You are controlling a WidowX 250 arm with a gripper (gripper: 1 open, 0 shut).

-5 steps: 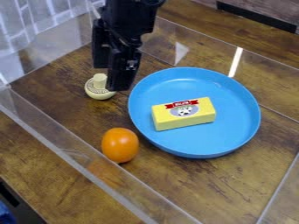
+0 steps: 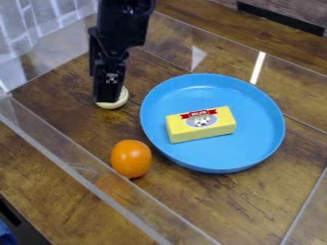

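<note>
My black gripper [image 2: 105,69] hangs open at the upper left, above and a little left of a small pale round object [image 2: 111,97] on the wooden table. A blue plate [image 2: 243,139] on the right holds a yellow box with a red label [image 2: 201,123]. An orange, egg-shaped object [image 2: 130,159] lies below and left of the plate.
Clear walls [image 2: 109,202] run along the left and bottom of the work area. Bare wooden table [image 2: 217,211] shows at the back and lower right.
The gripper has moved left and slightly down, covering more of the pale round object. The plate, box and orange object have not moved.
</note>
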